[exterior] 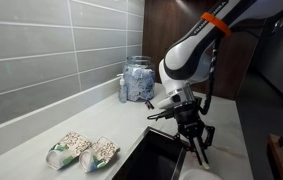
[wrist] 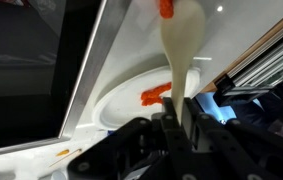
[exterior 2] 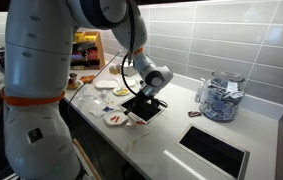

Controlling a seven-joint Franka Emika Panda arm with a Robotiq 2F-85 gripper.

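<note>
A pale spoon [wrist: 184,40] with a bit of red-orange food [wrist: 166,8] at its bowl end runs into my gripper in the wrist view. The fingers are shut on its handle. Beyond it lies a white plate [wrist: 111,105] with orange-red pieces [wrist: 155,94] on it. In exterior view 2 that plate [exterior 2: 107,119] rests on the counter at the near side of the sink, my gripper [exterior 2: 149,102] close by. From exterior view 1, my gripper [exterior: 198,143] points down above the plate [exterior: 196,174], which the frame's bottom edge cuts off.
A dark sink opening [exterior: 149,160] lies beside the gripper. Two patterned cups [exterior: 68,150] lie on the counter at left. A large glass jar [exterior: 139,79] and a clear bottle [exterior: 122,88] stand by the tiled wall. Counter between them is clear.
</note>
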